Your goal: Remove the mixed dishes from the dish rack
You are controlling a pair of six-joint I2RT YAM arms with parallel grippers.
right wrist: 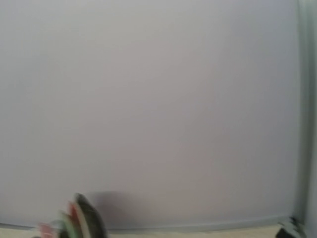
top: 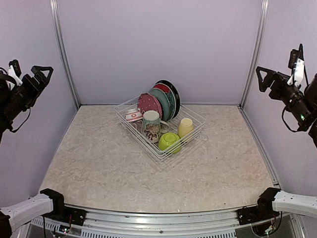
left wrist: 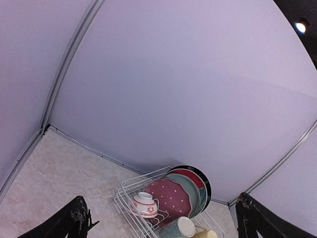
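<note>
A white wire dish rack [top: 157, 154] stands on the table, filled with dishes. Toward its back, a pink dotted plate [top: 147, 103], a teal plate [top: 163, 100], a red plate [top: 161, 88] and a black-rimmed plate [top: 176, 92] lean upright together. A white and red bowl [top: 132, 115] sits at the rack's left. Farther forward are a patterned mug [top: 151, 127], a green bowl [top: 169, 141] and a pale yellow cup [top: 185, 127]. My left gripper [top: 30, 72] is open and empty, raised at the left. At the right, my right gripper [top: 282, 64] is likewise open and empty, away from the rack.
Bare tabletop [top: 94, 153] spreads left of, right of and in front of the rack. Pale wall panels [top: 158, 49] enclose the back and sides. A metal rail [top: 163, 218] runs along the front edge. The right wrist view is blurred.
</note>
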